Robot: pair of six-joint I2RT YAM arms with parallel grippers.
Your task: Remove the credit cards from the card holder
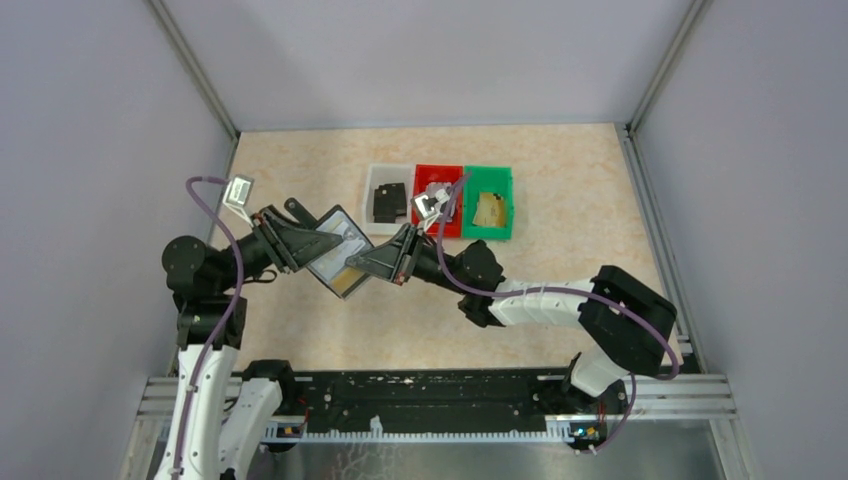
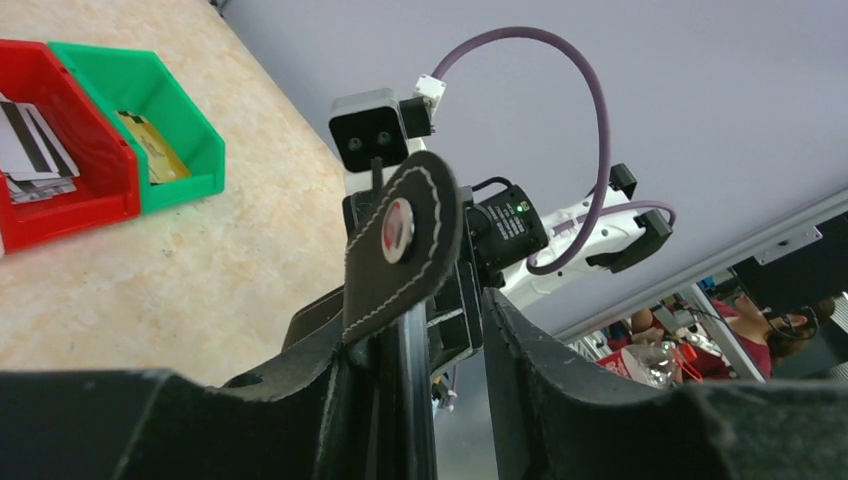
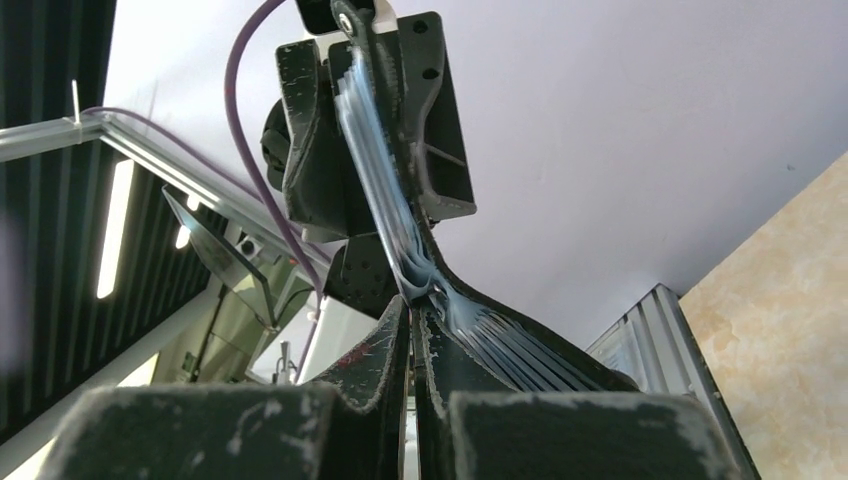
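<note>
The open card holder [image 1: 339, 260] hangs over the table between my grippers, its clear sleeves showing something pale and yellow. My right gripper is shut on the holder's edge, with the dark cover and blue-tinted sleeves rising above its fingers in the right wrist view. My left gripper [image 1: 330, 242] is open at the holder's upper left. In the left wrist view the holder's stitched dark strap [image 2: 405, 270], with a metal snap, stands between or just in front of the left fingers, hiding part of them.
Behind stand three bins: white [image 1: 369, 200] with dark items, red [image 1: 438, 172] with cards, green [image 1: 488, 175] with a yellow item. The table [image 1: 570, 210] is clear to the right and in front; grey walls enclose it.
</note>
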